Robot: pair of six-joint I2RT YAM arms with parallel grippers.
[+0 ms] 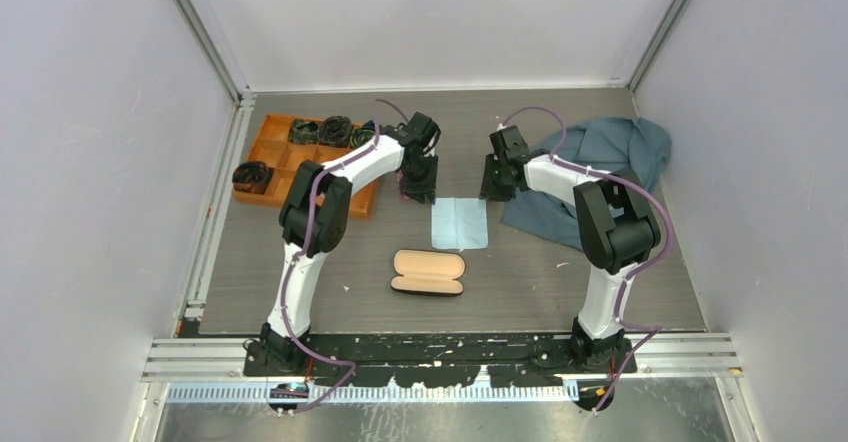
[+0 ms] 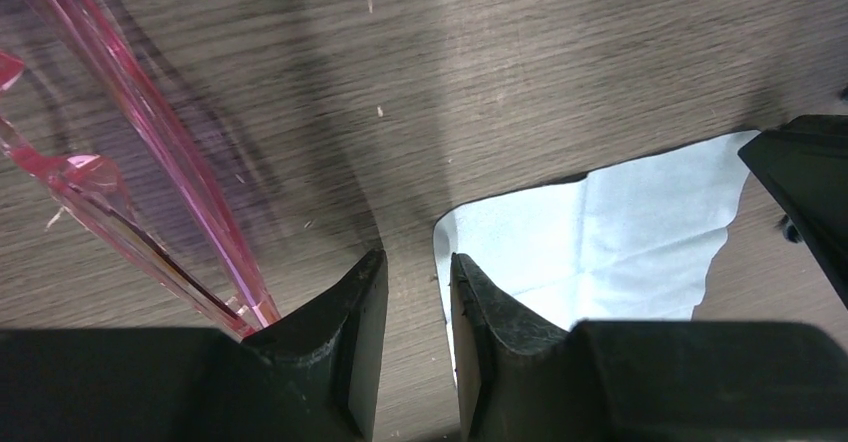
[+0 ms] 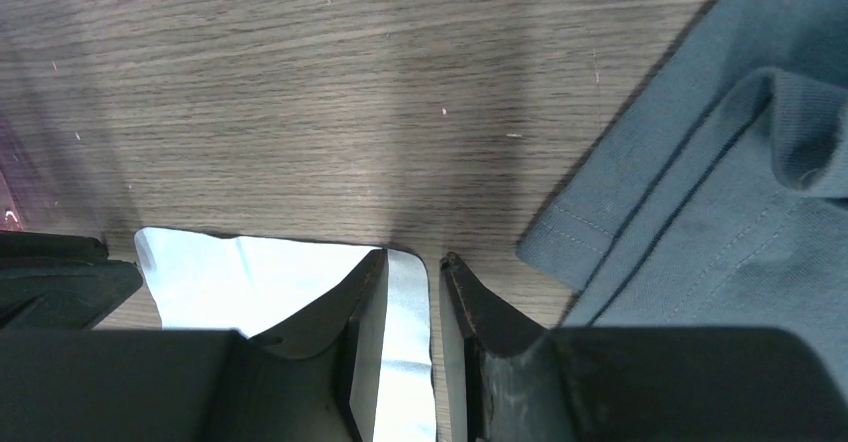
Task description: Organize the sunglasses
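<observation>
A light blue folded cloth point(image 1: 459, 224) lies flat in the middle of the table. My left gripper is open at its far left corner, with that corner near the right-hand finger. Over at the far right corner, my right gripper is also open, and the cloth's corner shows in the gap between its fingers. Whether either one touches the cloth, I cannot tell. Pink clear-framed sunglasses point(image 2: 165, 117) lie just left of my left gripper; the arm mostly hides them from the top. An open tan-lined glasses case point(image 1: 428, 265) sits nearer the front.
An orange compartment tray point(image 1: 268, 150) at the left holds several dark coiled items and is partly under my left arm. Blue-grey fabric point(image 1: 628, 147) lies crumpled at the right, beneath the right arm. Bare table surrounds the case.
</observation>
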